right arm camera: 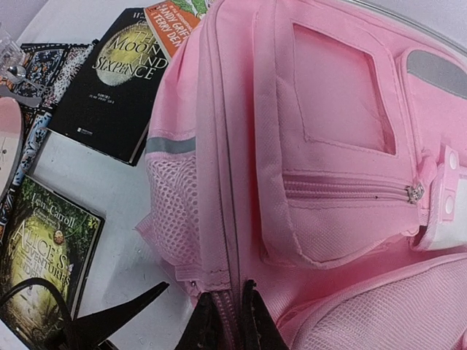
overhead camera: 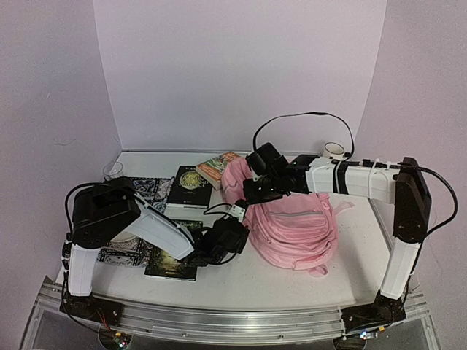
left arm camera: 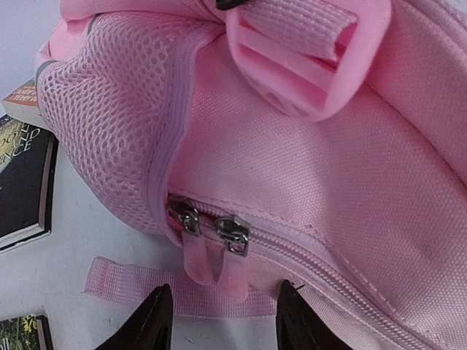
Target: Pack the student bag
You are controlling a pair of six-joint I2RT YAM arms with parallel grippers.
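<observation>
The pink bag (overhead camera: 295,233) lies on the right half of the table. In the right wrist view its edge seam (right arm camera: 222,211) runs down between the close-set fingers of my right gripper, which is shut on that fabric. Low at the bag's left side, my left gripper stands open. Two zipper pulls (left arm camera: 233,273) hang just beyond its fingertips, near the gap, and are not gripped. A black book (overhead camera: 191,188), an orange-covered book (overhead camera: 216,169) and a green-and-black Alice book (right arm camera: 51,248) lie left of the bag.
A white mug (overhead camera: 333,150) stands behind the right arm. A patterned cloth (overhead camera: 149,191) lies at the left with a clear glass (overhead camera: 113,170) near its back corner. The left arm covers part of the cloth and the Alice book. Bare table shows in front of the bag.
</observation>
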